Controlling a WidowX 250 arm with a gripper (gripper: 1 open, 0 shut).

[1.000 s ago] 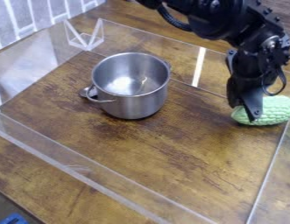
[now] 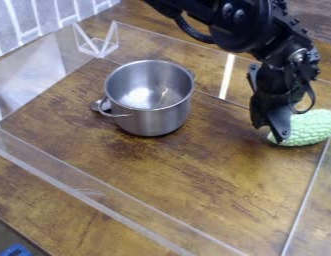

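My black gripper (image 2: 272, 125) reaches down from the top right, its fingertips low at the left end of a pale green toy corn cob (image 2: 309, 127) on the right of the wooden board. Whether the fingers touch the corn or have anything between them is hard to tell. A steel pot (image 2: 148, 100) with side handles stands left of centre, apart from both.
Clear plastic walls (image 2: 88, 185) border the wooden work surface. The board in front of the pot and gripper is bare. A blue object (image 2: 13, 250) shows at the bottom left corner.
The gripper has shifted slightly and sits a little further left than about a second ago, showing more of the corn. The pot is unmoved.
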